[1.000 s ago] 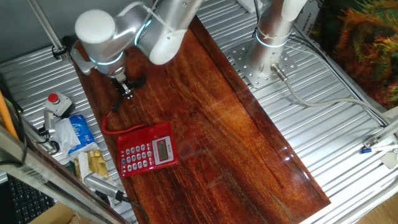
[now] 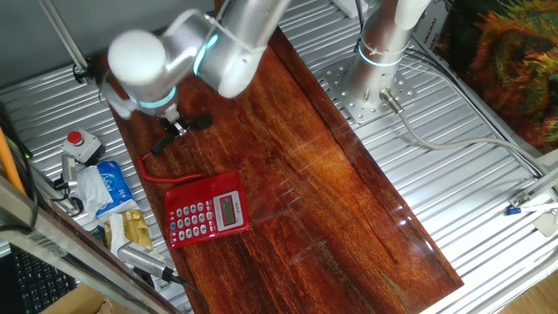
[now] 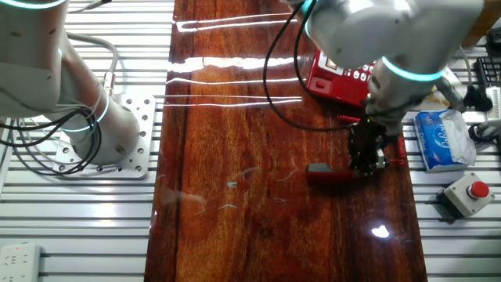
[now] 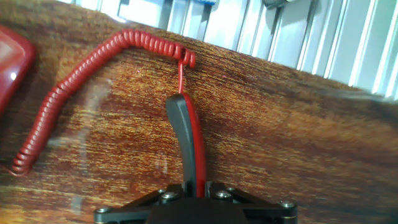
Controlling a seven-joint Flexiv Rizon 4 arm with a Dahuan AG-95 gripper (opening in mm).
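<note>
A red telephone base (image 2: 206, 209) with a keypad and small display lies on the wooden table. Its red and black handset (image 4: 193, 134) is pinched between the fingers of my gripper, which is shut on it around the middle. In the wrist view the handset's far end points up the picture, and its near part is hidden behind the gripper. A coiled red cord (image 4: 56, 96) runs from that far end toward the base (image 4: 11, 65). From the second exterior view, the handset (image 3: 333, 175) sticks out to the left of the gripper (image 3: 368, 160); its height above the table is hard to judge.
Beyond the table's edge stand a red-buttoned box (image 2: 80, 145) and a blue-white tissue pack (image 2: 113, 186). The wooden table (image 2: 323, 201) is bare over its middle and right. My arm (image 2: 382, 57) rises from the metal bench.
The handset has turned within the first exterior view, now lying at a flatter slant. The gripper has shifted only slightly, the cord has moved with the handset, and the telephone base stays put.
</note>
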